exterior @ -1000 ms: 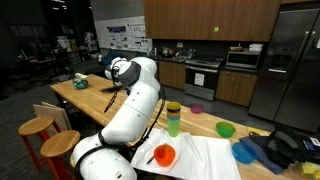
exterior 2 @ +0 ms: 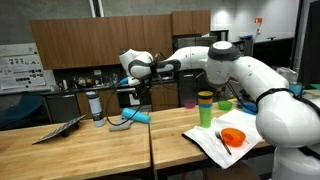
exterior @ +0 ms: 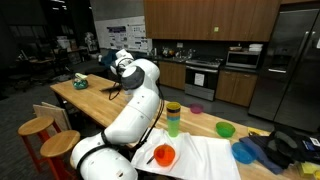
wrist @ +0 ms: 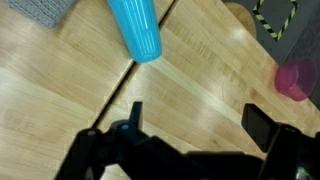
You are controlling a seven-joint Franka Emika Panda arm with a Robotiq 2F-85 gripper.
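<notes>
In the wrist view my gripper is open, with bare wooden tabletop showing between its black fingers. Ahead of the left finger lies a light-blue cylinder (wrist: 140, 30), apart from it. The same blue cylinder (exterior 2: 136, 116) rests near the table's far side in exterior view 2, below the outstretched arm. A pink cup (wrist: 295, 80) shows at the right of the wrist view. Which of these objects matters is not told.
On the near table, a white cloth (exterior: 205, 162) bears an orange bowl (exterior: 164, 155). Close by are stacked green and yellow cups (exterior: 173, 120), a green bowl (exterior: 225, 129) and a blue bowl (exterior: 243, 152). A grey cloth (wrist: 42, 8) lies left of the cylinder. Wood left of the arm is largely bare.
The far end of my arm now appears higher and slightly farther right in exterior view 1. The objects on the table have not visibly moved.
</notes>
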